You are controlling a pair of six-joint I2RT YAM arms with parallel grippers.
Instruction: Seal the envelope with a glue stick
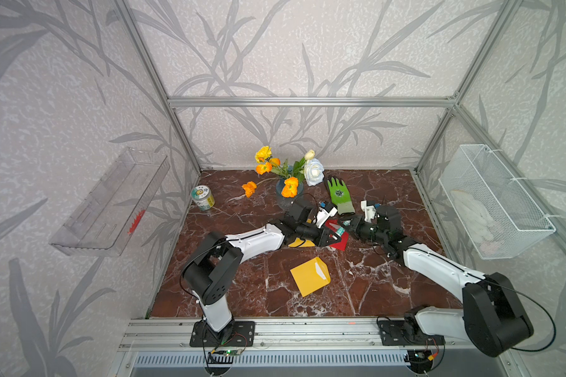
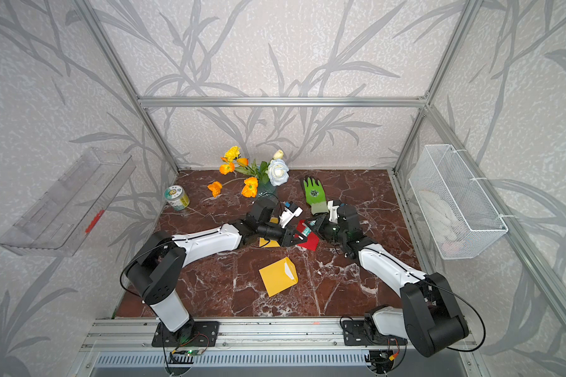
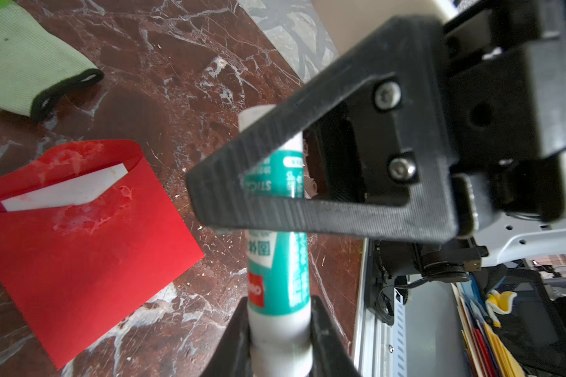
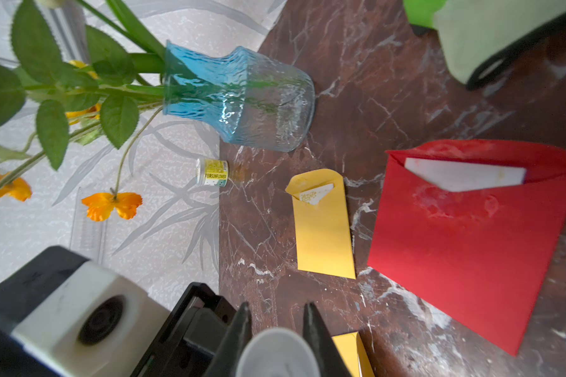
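A teal-and-white glue stick (image 3: 276,270) is held level in my right gripper (image 2: 313,223) above the red envelope (image 3: 94,264). My left gripper (image 2: 294,236) is at the stick's near end, around its white end in the left wrist view; whether its fingers grip is unclear. The red envelope has its flap raised and a white paper inside. A small yellow envelope (image 4: 320,232) lies left of it, and a larger yellow envelope (image 1: 305,276) lies toward the front.
A vase with flowers (image 4: 264,100) and a green glove (image 1: 338,194) stand or lie behind the grippers. A can (image 1: 202,196) is at the left. Mesh basket (image 1: 496,226) and clear bin (image 1: 113,220) hang at the sides. The front table corners have free room.
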